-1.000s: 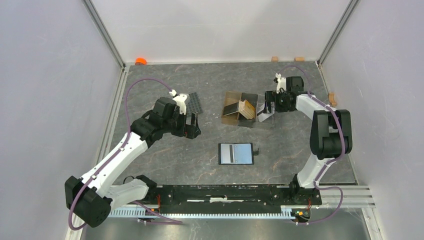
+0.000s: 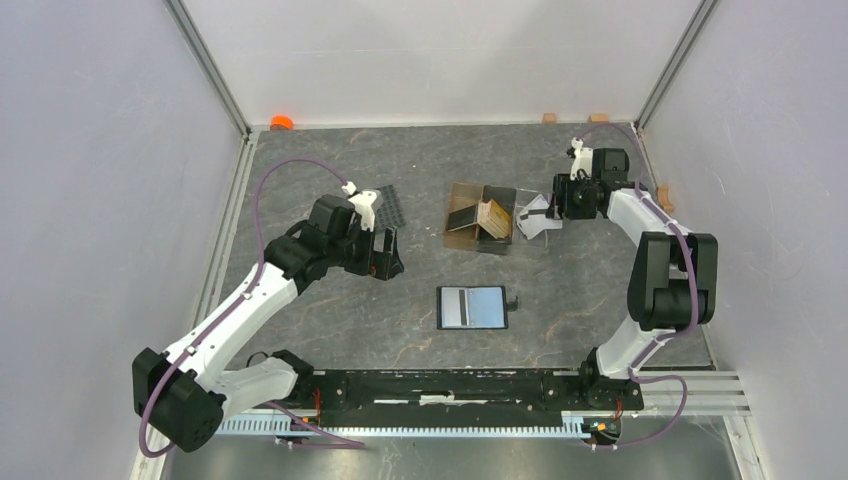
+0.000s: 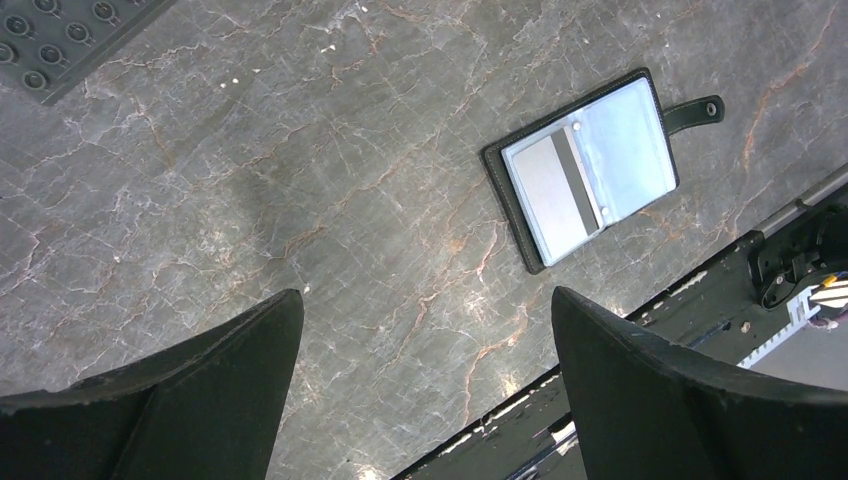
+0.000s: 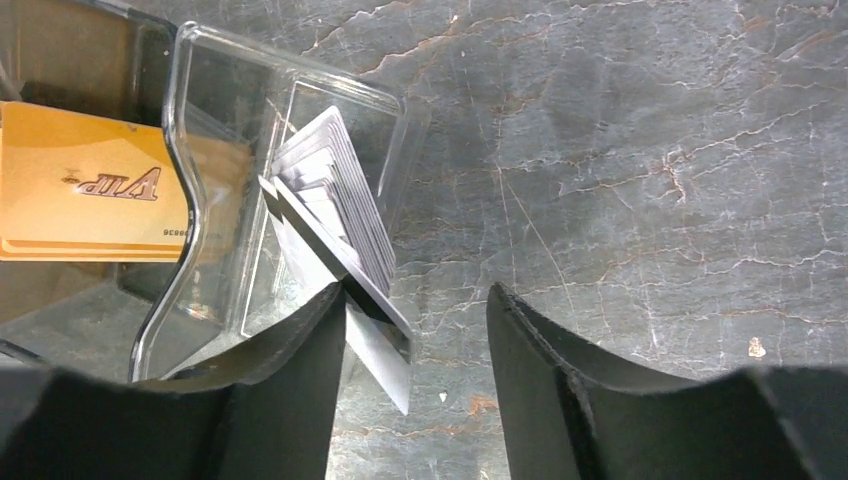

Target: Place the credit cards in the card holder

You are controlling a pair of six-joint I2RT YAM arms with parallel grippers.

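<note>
The black card holder (image 2: 472, 308) lies open on the table, a white card with a dark stripe (image 3: 552, 185) in its left side. My left gripper (image 2: 386, 256) stands open and empty, left of the holder. At the clear box (image 4: 190, 280), my right gripper has its fingers apart. A white card with a black stripe (image 4: 318, 250) leans out from the stack of white cards (image 4: 345, 190). Its lower end reaches past the box's edge into the space between those fingers, and the left finger (image 4: 300, 360) overlaps it in view; contact is unclear.
Yellow cards (image 4: 90, 185) and dark cards (image 2: 463, 217) stand in the box's other compartments. A dark studded plate (image 2: 388, 207) lies behind my left gripper. Bare table surrounds the holder.
My right gripper has moved right, away from the box's middle. The striped card has shifted and tilted, jutting toward the gripper. The left arm and the holder look nearly unchanged.
</note>
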